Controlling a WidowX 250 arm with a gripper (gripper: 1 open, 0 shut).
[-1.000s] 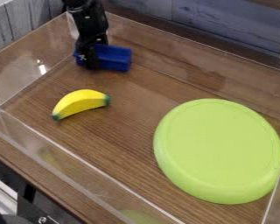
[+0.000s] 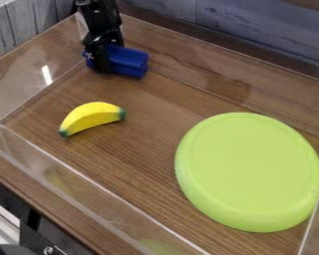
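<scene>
My black gripper [image 2: 101, 45] reaches down from the top left onto a blue block [image 2: 128, 62] at the upper left of the wooden table [image 2: 175, 100]. Its lower end overlaps the block's left part; whether the fingers grip it is unclear. A yellow banana [image 2: 92, 117] lies lower left of the block. A large lime-green round plate [image 2: 249, 171] lies at the right front.
Clear walls edge the left and front of the table, and a raised rim runs along the back. The middle and upper right of the table are bare.
Over the last second my gripper has shifted slightly toward the back, and the blue block appears a little farther left and back. The banana and plate have not moved.
</scene>
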